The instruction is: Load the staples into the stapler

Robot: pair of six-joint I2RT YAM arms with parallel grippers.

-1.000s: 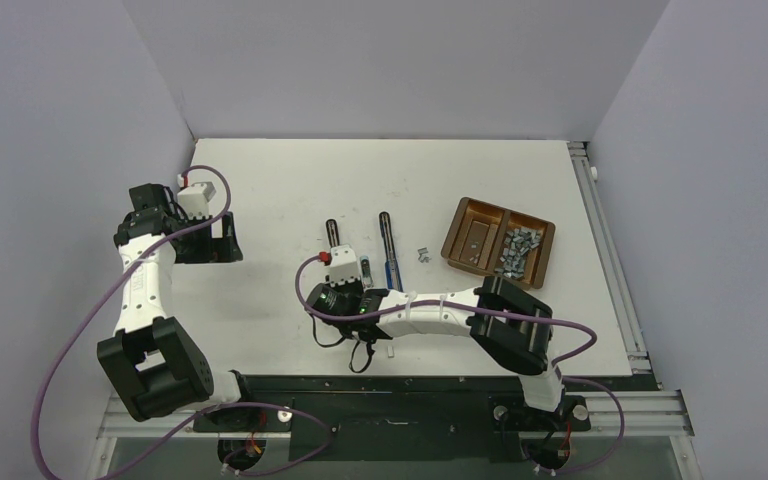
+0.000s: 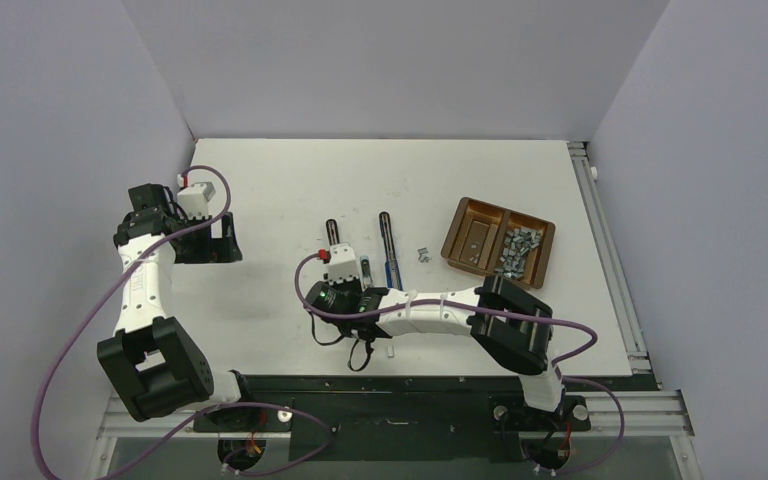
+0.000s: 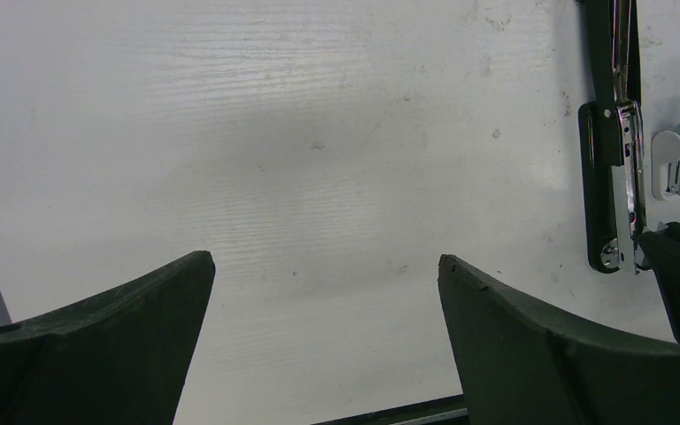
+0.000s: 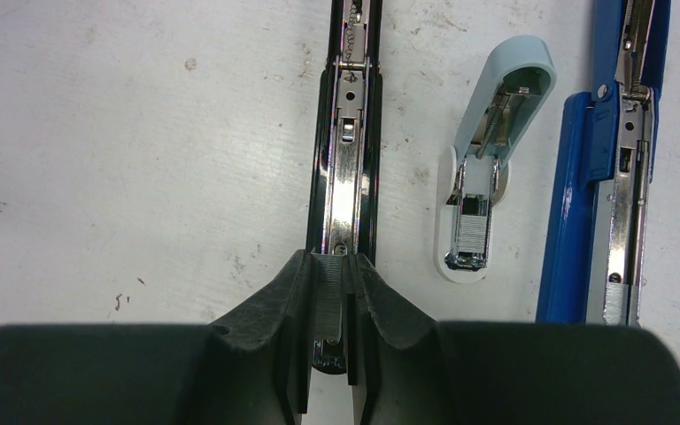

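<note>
An opened black stapler [image 4: 345, 177] lies lengthwise on the table, with my right gripper shut on a strip of staples [image 4: 327, 292] over the front end of its channel. Beside it stand a small pale-blue-and-white stapler [image 4: 474, 221] and an opened blue stapler [image 4: 575, 212]. In the left wrist view the same black stapler [image 3: 599, 177] shows at the right edge, partly behind a gripper. My left gripper hangs open over bare table at the left, its fingers wide apart.
A brown two-compartment box [image 2: 470, 215] with many staple pieces [image 2: 519, 250] sits at the right. A few loose staple pieces [image 2: 423, 255] lie between it and the staplers. The table's left and back areas are clear.
The top view shows only very slight shifts of my right gripper over the black stapler. The left arm has not moved.
</note>
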